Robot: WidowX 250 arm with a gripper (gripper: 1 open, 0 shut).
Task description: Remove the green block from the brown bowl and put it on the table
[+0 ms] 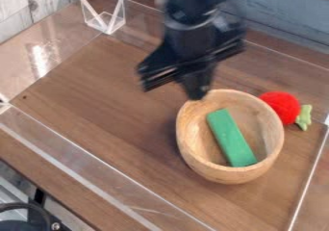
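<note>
The green block [233, 137] lies inside the round brown bowl [190, 153], tilted lengthwise across its floor. Dark and smeared by motion, my gripper [197, 87] hangs above and behind the bowl's far left rim, apart from the block. Its fingers look drawn together at the centre, shut, and I see nothing held there. The block is in full view.
A red object with a green top [280, 106] sits against the bowl's right side. Wide bare table [103, 110] stretches to the left of the bowl. A clear wedge-shaped piece [104, 19] stands at the far left corner.
</note>
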